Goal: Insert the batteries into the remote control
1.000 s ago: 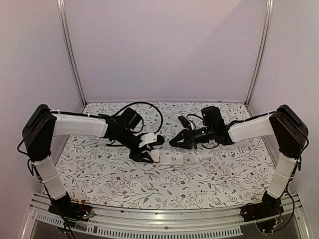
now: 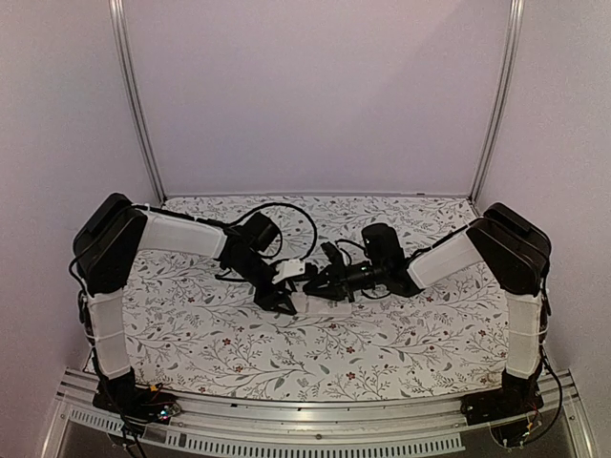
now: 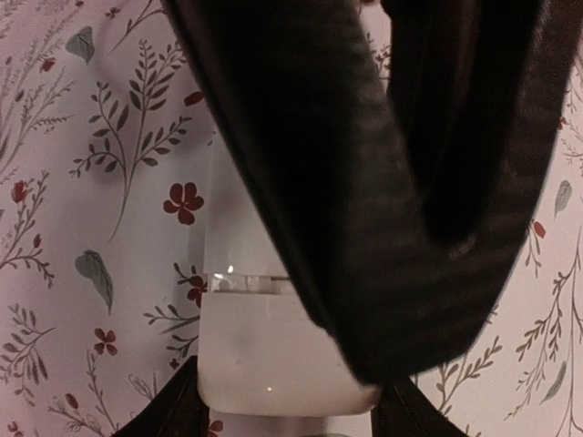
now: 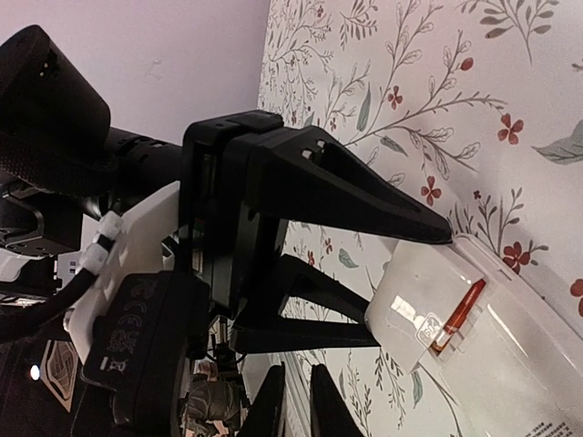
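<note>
The white remote control [image 2: 327, 306] lies at the middle of the table between my two grippers. My left gripper is shut on one end of it; the black body of my right gripper covers much of it in the left wrist view. My left gripper has its fingertips on the remote's end [image 4: 410, 287], beside a slot holding a narrow orange-red piece [image 4: 458, 315], and is shut on it. I cannot make out loose batteries in these views.
The floral table [image 2: 220, 353] is clear in front of and behind the grippers. Pale walls [image 2: 315, 105] stand at the back and sides, and a metal rail [image 2: 315, 405] runs along the front edge.
My right gripper has moved left and down and is now over the remote. My left arm has shifted slightly to the right, still holding its end.
</note>
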